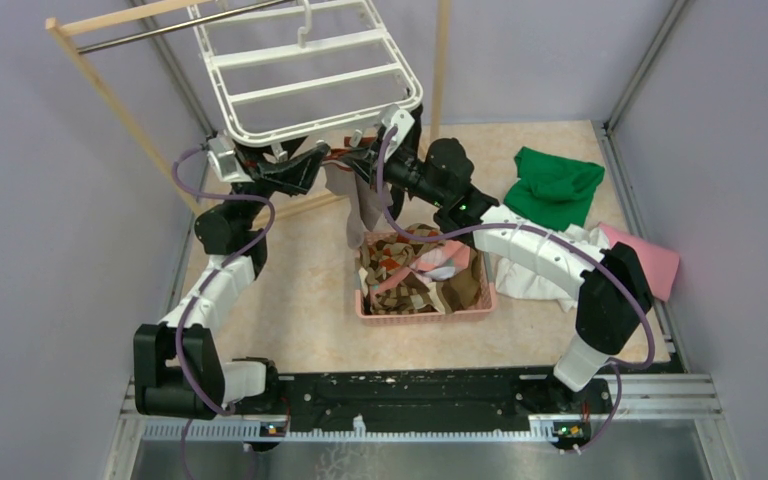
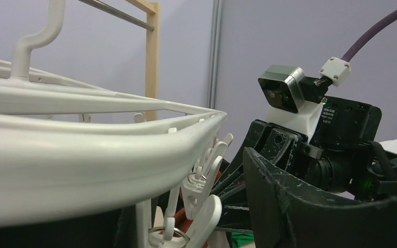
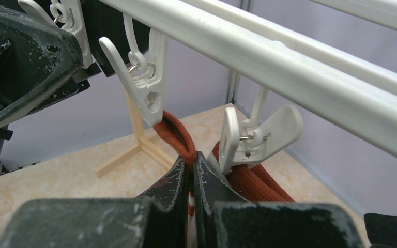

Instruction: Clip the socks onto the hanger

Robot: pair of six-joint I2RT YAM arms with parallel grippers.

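Observation:
The white hanger [image 1: 315, 127] hangs from the rack, with clips [image 3: 144, 93] along its front bar. A grey sock with red-brown cuff [image 1: 355, 195] hangs beneath it. In the right wrist view, my right gripper is shut on the red-brown cuff [image 3: 178, 134], whose upper end meets a clip's lower tip. A neighbouring clip [image 3: 253, 137] has red-brown fabric at its jaw. My left gripper [image 1: 300, 160] is at the hanger's front edge, left of the right one, around the clips; whether it is open or shut is unclear.
A pink basket [image 1: 425, 312] of patterned socks sits below on the table. Green cloth [image 1: 555, 185], white cloth [image 1: 525, 280] and a pink item [image 1: 650, 260] lie at the right. The table's left front [image 1: 280, 320] is clear. Wooden rack posts [image 1: 110, 100] stand behind the left arm.

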